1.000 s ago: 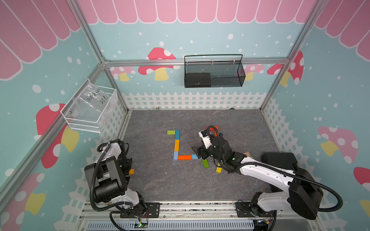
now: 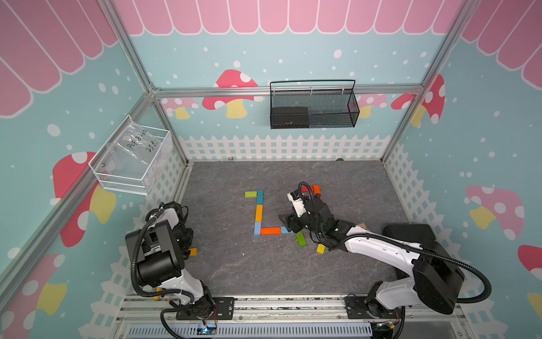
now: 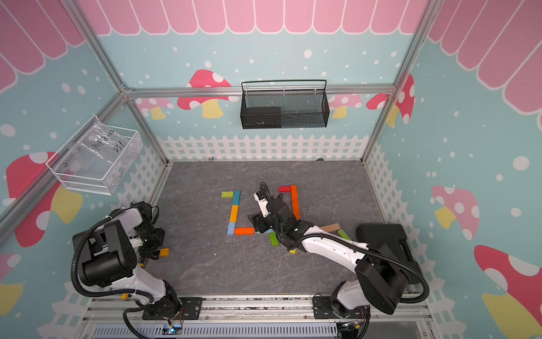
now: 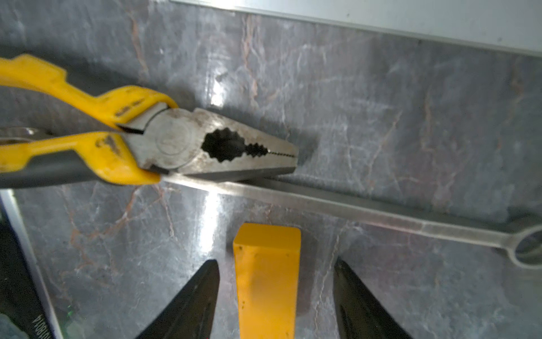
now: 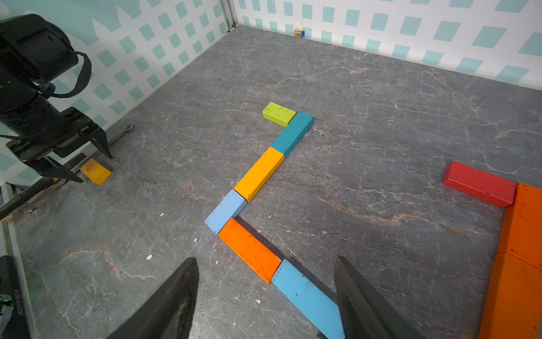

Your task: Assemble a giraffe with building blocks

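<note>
A line of blocks lies flat on the floor: lime (image 5: 279,114), teal (image 5: 292,134), yellow (image 5: 259,173), light blue (image 5: 225,210), then orange (image 5: 249,249) and blue (image 5: 306,298) at an angle. At the left edge, my left gripper is open, fingertips either side of a yellow-orange block (image 4: 267,274) on the floor. My right gripper is open above the orange and blue blocks, nothing visibly between its fingers.
Pliers (image 4: 169,141) and a wrench (image 4: 395,217) lie beside the left block. Red (image 5: 478,183) and orange (image 5: 517,226) blocks lie at right, a black case (image 3: 379,231) further right. The back floor is mostly clear, with a small object by the fence.
The right arm has shifted slightly left in the top left view. The left arm has moved only a little, staying over the block at the left edge.
</note>
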